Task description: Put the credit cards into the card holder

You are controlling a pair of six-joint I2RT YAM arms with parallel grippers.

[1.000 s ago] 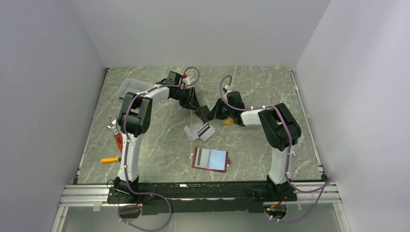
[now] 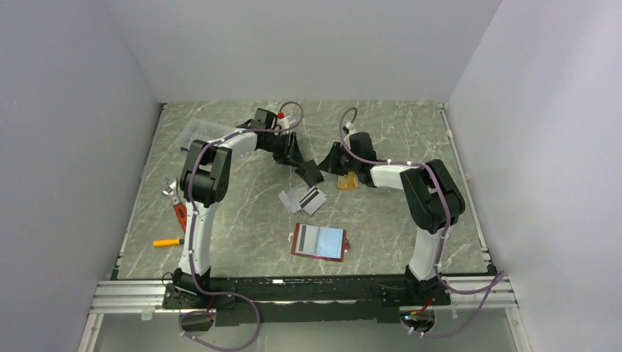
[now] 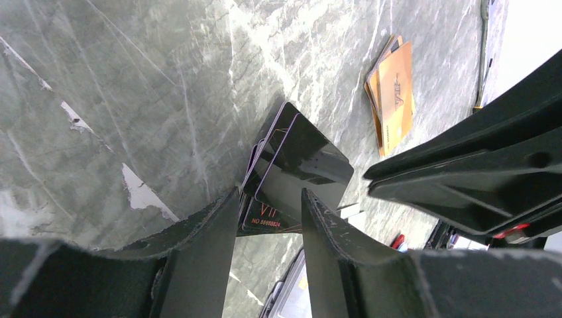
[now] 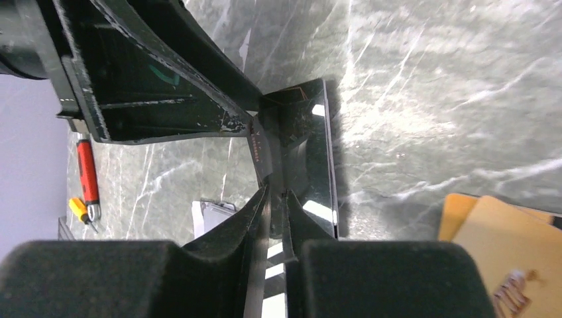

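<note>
A small stack of black cards [image 2: 309, 173] [image 3: 305, 172] [image 4: 306, 159] lies at the table's middle. My left gripper [image 2: 292, 158] is at its left edge, fingers part open over the cards' edge. My right gripper [image 2: 328, 165] is just right of the stack, its fingertips a little apart; nothing is clearly held. Below lie white cards [image 2: 308, 198]; orange cards [image 2: 347, 182] [image 3: 394, 99] sit under the right arm. The card holder [image 2: 318, 242], open with a red border, lies at the front.
A clear plastic box [image 2: 193, 132] is at the back left. A wrench [image 2: 170, 187] and a yellow-handled tool [image 2: 167, 242] lie along the left side. The right part of the table is mostly bare.
My right gripper has moved right, away from the black cards, after dipping over them. The left gripper and the cards look nearly unchanged in the top view.
</note>
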